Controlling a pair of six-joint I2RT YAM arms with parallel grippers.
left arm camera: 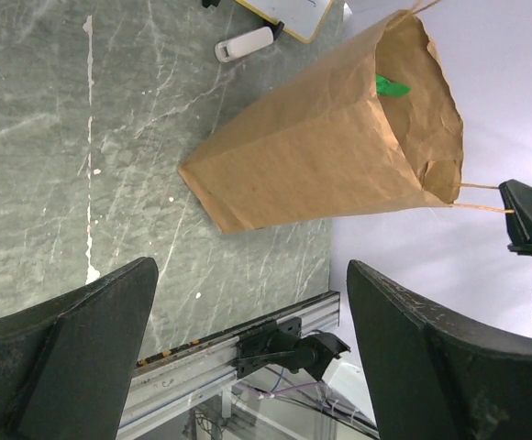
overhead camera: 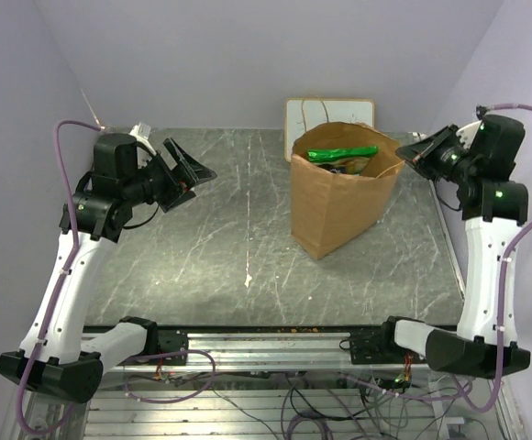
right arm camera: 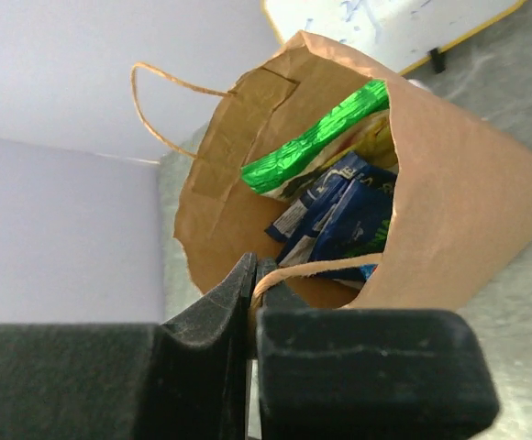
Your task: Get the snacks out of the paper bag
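Observation:
A brown paper bag (overhead camera: 338, 209) stands at the right of the table, its mouth facing up. Inside lie a green package (right arm camera: 316, 137) and several dark blue packets (right arm camera: 344, 206), with something yellowish beside them. My right gripper (overhead camera: 411, 158) is at the bag's right rim, shut on a twisted paper handle (right arm camera: 319, 268) that runs from the bag's near rim. Another handle (right arm camera: 136, 92) loops free from the opposite rim. Off to the left, above the table and away from the bag, my left gripper (overhead camera: 202, 174) is open with nothing between its fingers.
Behind the bag sits a white board (overhead camera: 295, 119) with a yellowish edge. A small white object (left arm camera: 245, 45) lies on the table near that board. The left and middle of the grey table (overhead camera: 211, 266) are bare. Walls rise at the back and sides.

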